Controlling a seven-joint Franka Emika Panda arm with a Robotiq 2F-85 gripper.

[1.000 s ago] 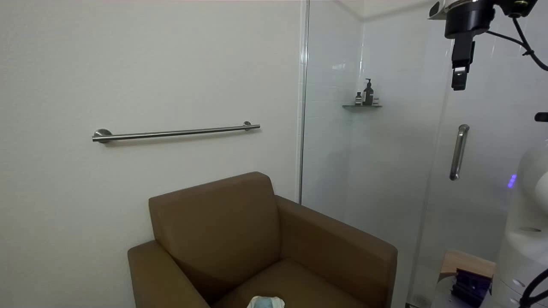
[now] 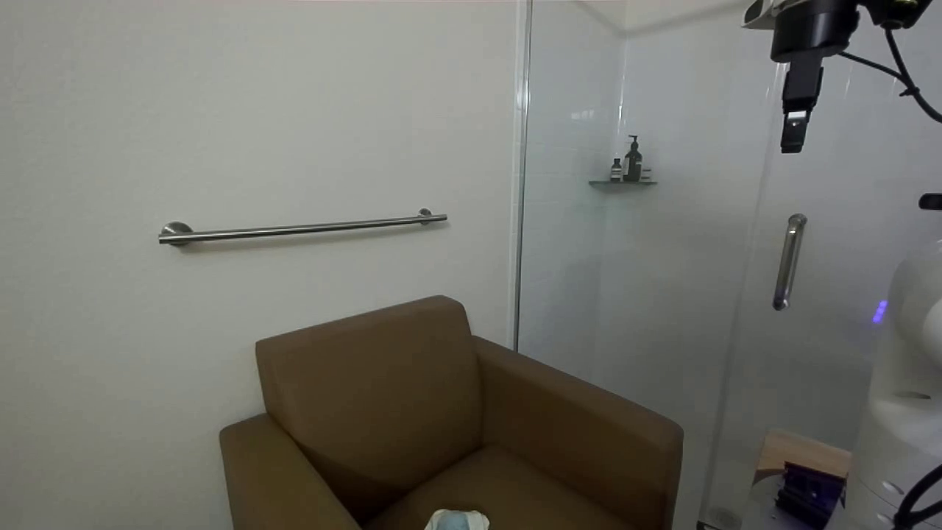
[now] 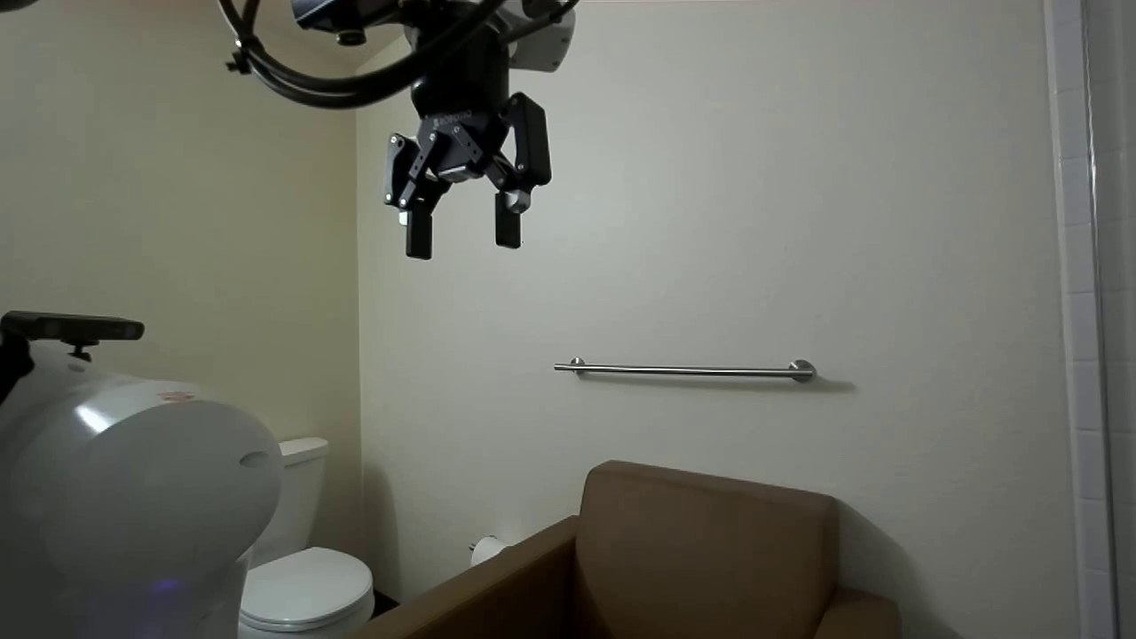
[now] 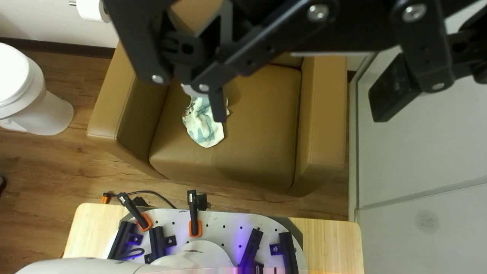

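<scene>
A crumpled white and blue cloth [image 4: 204,128] lies on the seat of the brown armchair [image 4: 255,132], left of the seat's middle in the wrist view. Only a bit of the cloth [image 2: 457,520] shows at the bottom edge of exterior view 1. High above the chair hangs my gripper [image 3: 463,236], pointing down, its two fingers well apart and the space between them empty. In the wrist view one finger partly covers the cloth, though the gripper is far above it.
A metal towel bar [image 2: 305,229] is fixed to the wall above the armchair. A glass shower door with a handle [image 2: 790,262] stands to one side. On the other side is a toilet [image 3: 306,586]. The air around the gripper looks clear.
My gripper has shifted slightly to the right and a touch upward in exterior view 1. The chair and cloth have stayed in place.
</scene>
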